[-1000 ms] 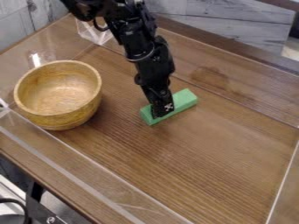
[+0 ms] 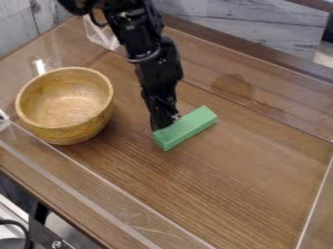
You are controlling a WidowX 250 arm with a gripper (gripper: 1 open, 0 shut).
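Note:
A green rectangular block point(image 2: 186, 129) lies flat on the wooden table, slightly right of centre. My dark gripper point(image 2: 162, 118) reaches down from the upper left to the block's left end, its tip low beside or against it. It looks shut; whether anything is between the fingers is hard to make out.
A round yellow bowl point(image 2: 62, 107) stands on the left, close to the gripper. A clear plastic container point(image 2: 104, 31) sits at the back left. The wooden table point(image 2: 240, 185) is bare to the right and in front, with a pale wall point(image 2: 274, 24) behind.
My gripper has moved left toward the bowl. The green block has shifted a little toward the front and left, and more of it shows.

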